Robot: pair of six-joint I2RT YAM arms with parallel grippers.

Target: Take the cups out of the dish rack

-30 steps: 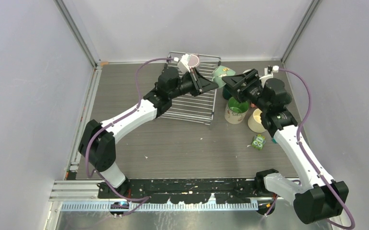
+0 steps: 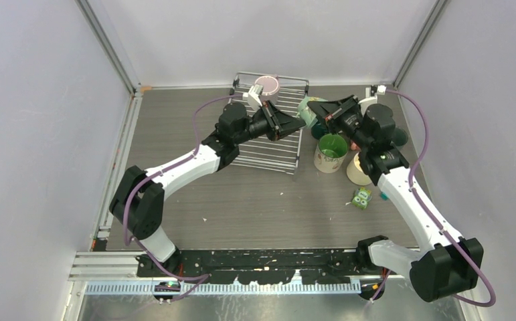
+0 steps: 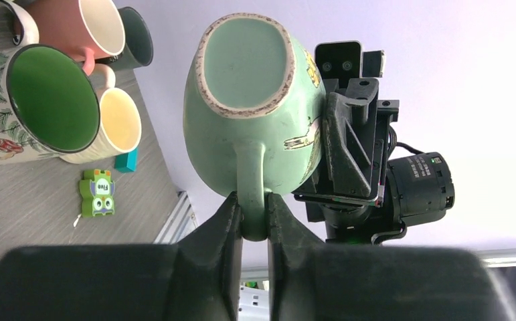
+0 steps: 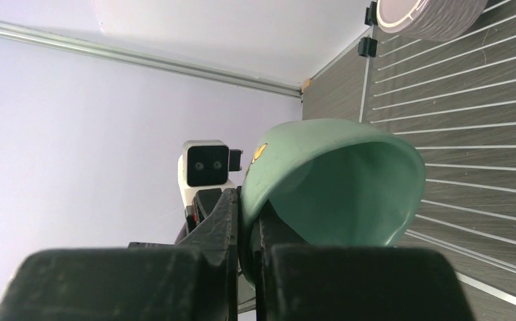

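Between my two arms a pale green cup (image 2: 308, 111) hangs in the air near the rack's right side. My left gripper is shut on its handle; the cup's base faces the left wrist camera. From the other side my right gripper is shut on the cup's rim wall, one finger inside the open mouth. The wire dish rack (image 2: 263, 162) stands at the back middle of the table. At its far end sits a pinkish cup (image 2: 268, 85), seen also as a ribbed pink-white cup (image 4: 436, 17) in the right wrist view.
Right of the rack stand a cup with a green inside (image 2: 330, 152), a cream cup (image 2: 358, 170), a pink cup (image 3: 74, 28) and a dark green cup (image 3: 134, 39). A green owl toy (image 2: 361, 198) and a teal block (image 3: 126, 161) lie in front. The table's front middle is clear.
My right gripper has moved slightly left and up in the top view, coming further over the pale green cup. My left gripper and the cup have barely shifted.
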